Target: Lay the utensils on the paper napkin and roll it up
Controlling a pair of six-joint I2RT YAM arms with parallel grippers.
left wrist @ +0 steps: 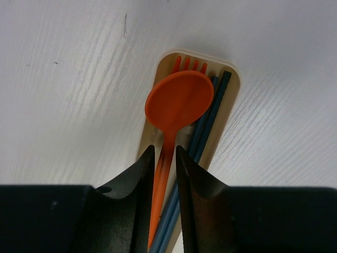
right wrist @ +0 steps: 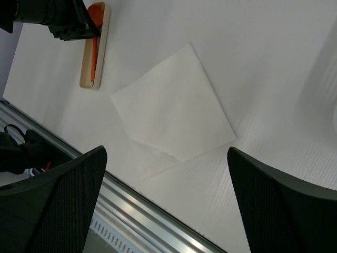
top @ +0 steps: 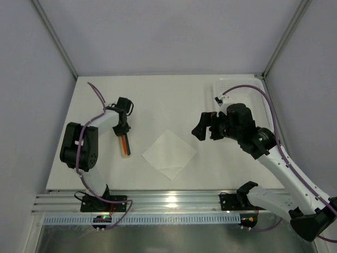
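An open tan utensil case holds an orange spoon, an orange fork behind it and dark blue chopsticks. My left gripper is over the case's far end; in its wrist view the fingertips sit close together, with a narrow gap, over the spoon handle. Whether they touch it is unclear. A white paper napkin lies flat to the right of the case. My right gripper is raised right of the napkin, its fingers apart with nothing between them.
A white rack or tray stands at the back right, partly behind the right arm. The back middle of the table is clear. The metal front edge runs below the napkin.
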